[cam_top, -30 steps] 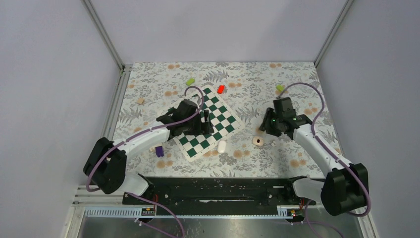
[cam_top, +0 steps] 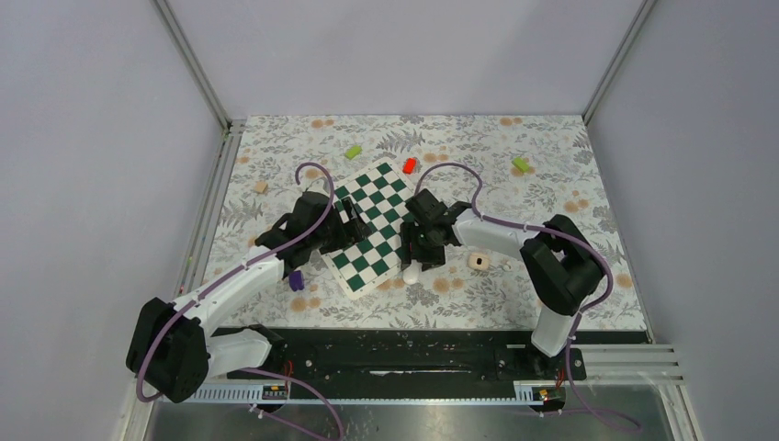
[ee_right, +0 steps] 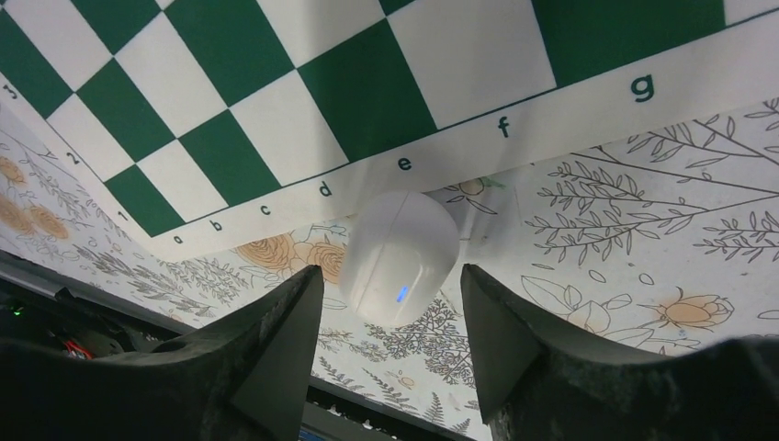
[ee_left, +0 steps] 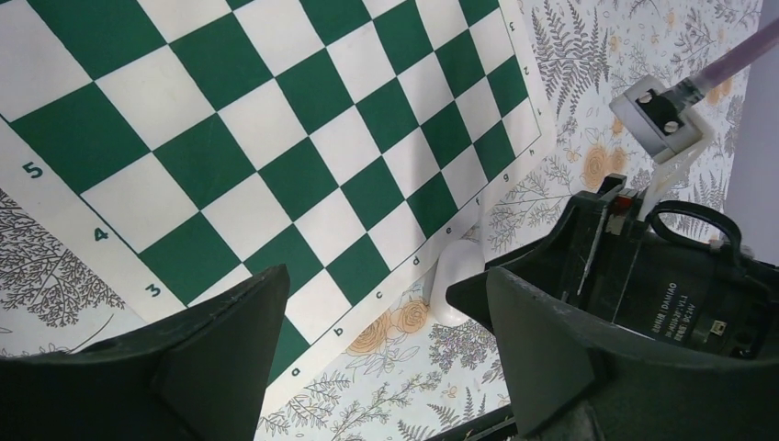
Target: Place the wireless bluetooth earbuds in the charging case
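The white charging case (cam_top: pixel 412 275) lies closed on the patterned cloth at the near edge of the checkered board. Just above it, my right gripper (cam_top: pixel 417 259) stands open. In the right wrist view the case (ee_right: pixel 397 262) shows between the spread fingers, with space on both sides. A small white item (cam_top: pixel 507 266) to the right may be an earbud; it is too small to tell. My left gripper (cam_top: pixel 353 220) hovers open over the board, nothing between its fingers. The left wrist view shows the case (ee_left: pixel 454 273) partly behind the right gripper.
The green-and-white checkered board (cam_top: pixel 356 288) lies flat mid-table. A cream block with a dark centre (cam_top: pixel 479 261), a purple item (cam_top: pixel 296 280), a red block (cam_top: pixel 410 165) and green blocks (cam_top: pixel 521 164) lie around it. The back right is mostly clear.
My right gripper has travelled left, from beyond the cream block to over the case. My left gripper has moved a little left over the board. The case has stayed in place.
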